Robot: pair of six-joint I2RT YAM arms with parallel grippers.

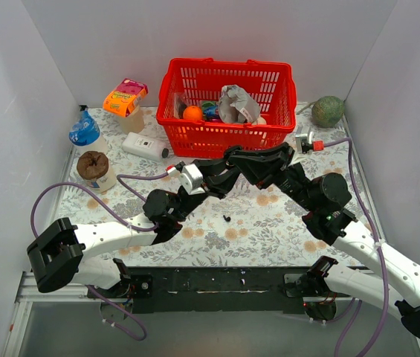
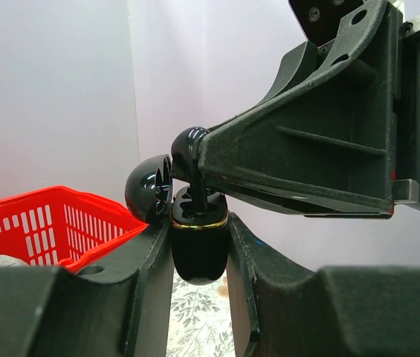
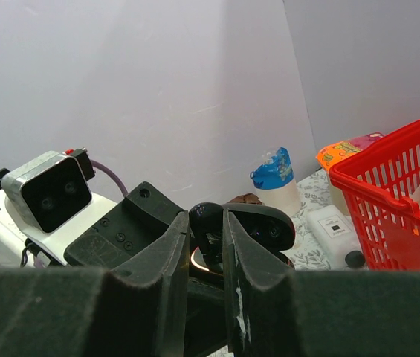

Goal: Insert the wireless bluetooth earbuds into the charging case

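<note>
Both grippers meet above the table's middle. My left gripper is shut on the black, gold-rimmed charging case [image 2: 200, 249], its lid [image 2: 147, 190] raised. My right gripper is shut on a glossy black earbud [image 3: 206, 223], held at the case's opening, its stem pointing down into it; how far it is seated I cannot tell. A small black object [image 1: 227, 219], probably the other earbud, lies on the table below the grippers.
A red basket [image 1: 224, 134] with assorted items fills the back. Cups, boxes and a white bottle [image 1: 144, 146] stand at the back left, a green round fruit [image 1: 328, 111] at the back right. The front table is fairly clear.
</note>
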